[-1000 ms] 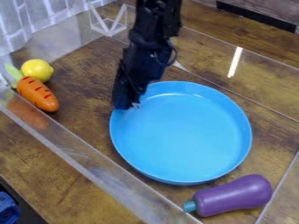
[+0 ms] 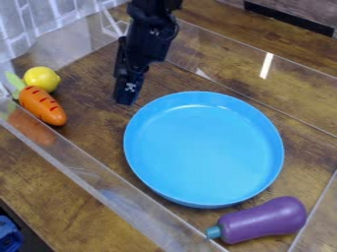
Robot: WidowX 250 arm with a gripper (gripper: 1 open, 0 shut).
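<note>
My dark gripper (image 2: 129, 81) hangs at the upper middle, above the bare wood just behind the blue plate (image 2: 202, 151); it is open, with nothing visible between its fingers. An orange toy carrot (image 2: 42, 106) lies at the left, with a yellow lemon (image 2: 41, 79) just behind it. A purple eggplant (image 2: 261, 220) lies at the lower right, in front of the plate.
Clear plastic walls run along the left, front and back of the wooden work area (image 2: 93, 148). A blue object (image 2: 8, 236) shows at the lower left corner. The back right floor is clear.
My gripper has moved up and back, away from over the plate's rear left rim. The plate, carrot, lemon and eggplant look unmoved.
</note>
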